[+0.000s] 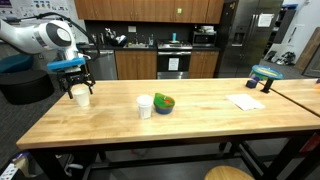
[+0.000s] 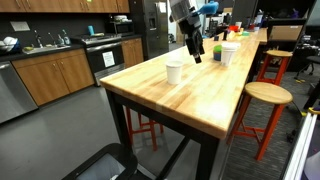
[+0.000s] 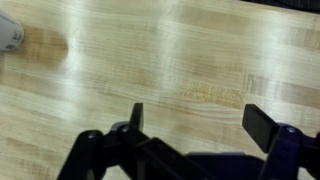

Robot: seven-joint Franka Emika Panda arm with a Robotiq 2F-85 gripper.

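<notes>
My gripper stands open above bare tabletop in the wrist view, its two fingers wide apart and nothing between them. A white cup (image 1: 81,96) stands upright near the table's left end, partly behind the gripper in exterior view 1. Exterior view 2 shows the same cup (image 2: 174,73) to one side of the raised gripper (image 2: 194,57), apart from it. Only a piece of a pale cup (image 3: 10,35) shows at the wrist view's upper left corner.
Further right stand another white cup (image 1: 145,105) and a green bowl (image 1: 163,103) with something red in it. A white sheet (image 1: 245,102) lies toward the table's right side. Much of the wooden table (image 1: 205,110) is clear. Stools stand alongside.
</notes>
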